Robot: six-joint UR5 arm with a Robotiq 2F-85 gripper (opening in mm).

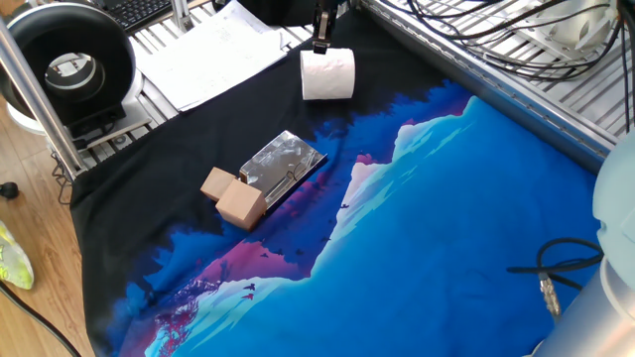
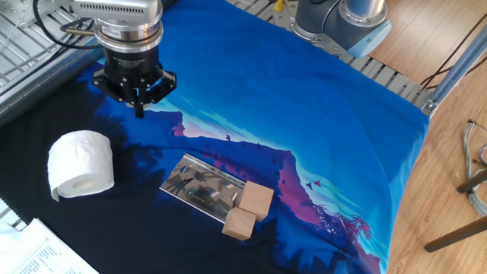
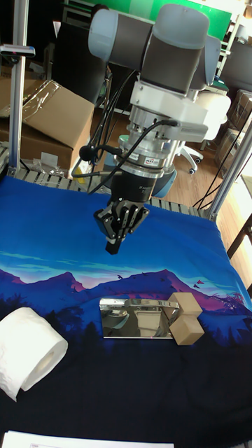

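Note:
My gripper [image 2: 138, 113] hangs in the air above the cloth, its fingertips together and nothing showing between them. In exterior view 1 only its tip [image 1: 320, 46] shows, at the top edge by the white paper roll [image 1: 327, 75]. Exterior view 2 has that roll [image 2: 80, 164] lying on its side, apart from the gripper and to its left. A shiny, mirror-like rectangular plate [image 3: 134, 318] lies flat on the cloth. Against its end are two light-brown blocks, the larger one [image 1: 241, 203] and the smaller one [image 1: 217, 183], close together.
A dark and blue mountain-print cloth [image 1: 446, 228] covers the table, with wide bare room on its blue part. Paper sheets [image 1: 208, 59] lie at one edge. Cables [image 1: 496, 40] and a metal rail [image 1: 496, 89] border the other side.

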